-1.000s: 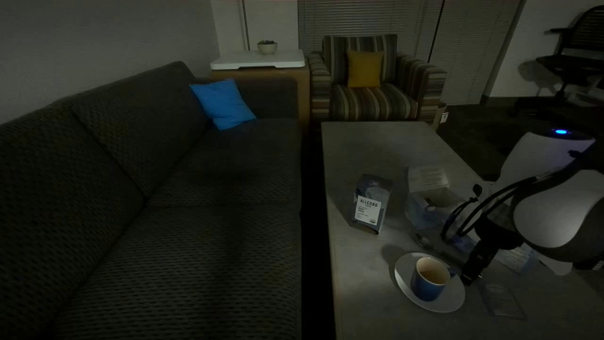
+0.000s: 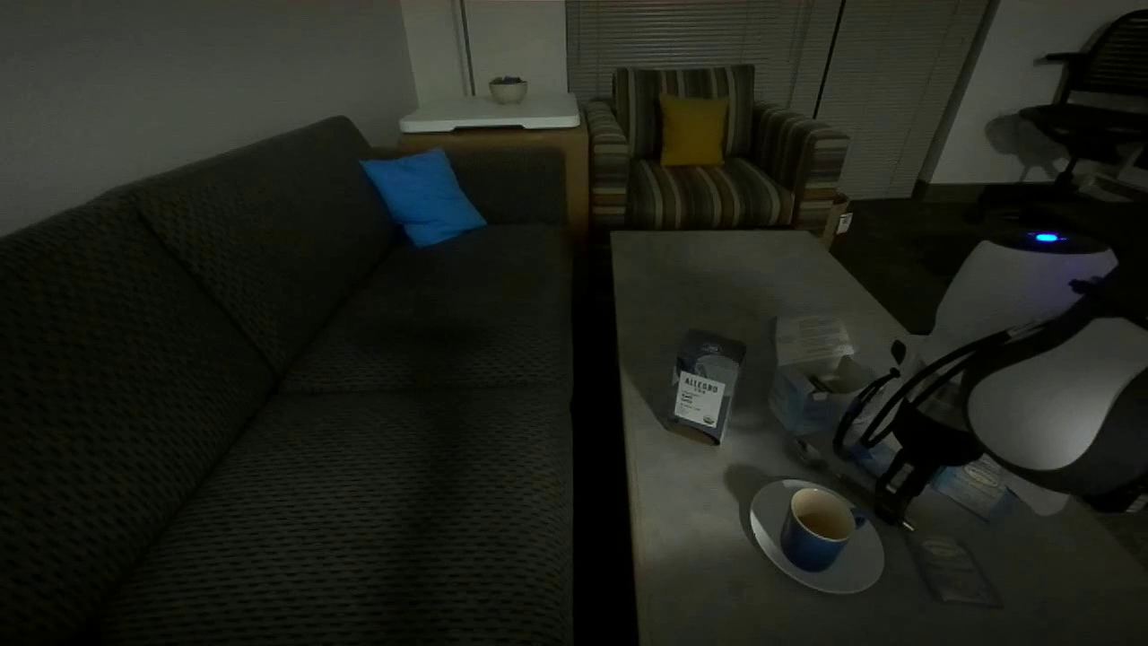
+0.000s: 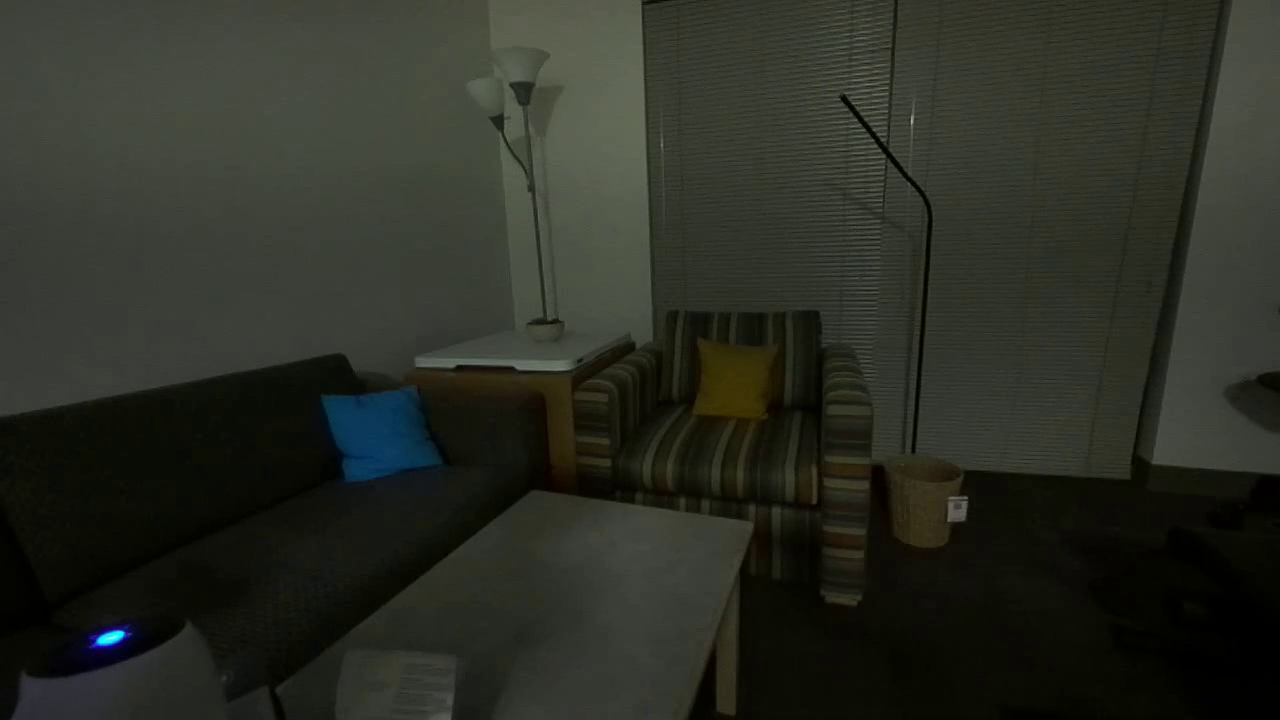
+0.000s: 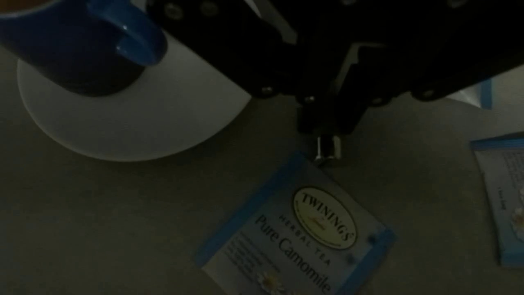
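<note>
In exterior view 1 a blue cup (image 2: 814, 544) with brownish liquid stands on a white saucer (image 2: 767, 519). Just right of the cup, low over the table, is my gripper (image 2: 895, 506); its dark fingers are together. A shiny metal end (image 4: 328, 148) shows at the fingertips in the wrist view; it looks like the handle of the spoon (image 2: 814, 454), whose other end appears behind the saucer. Most of the spoon is hidden in the wrist view. A Twinings camomile tea packet (image 4: 304, 231) lies flat on the table, its corner just below the metal end.
Behind the saucer stand an Allegro bag (image 2: 705, 388) and an open box (image 2: 813, 393). More tea packets (image 2: 974, 484) lie to the right. A sofa (image 2: 430, 431) runs along its left side.
The arm has shifted slightly left and away from the camera. The spoon's visible end has moved a little, and a bright metal tip now shows more clearly at the fingers. Cup and saucer are unmoved.
</note>
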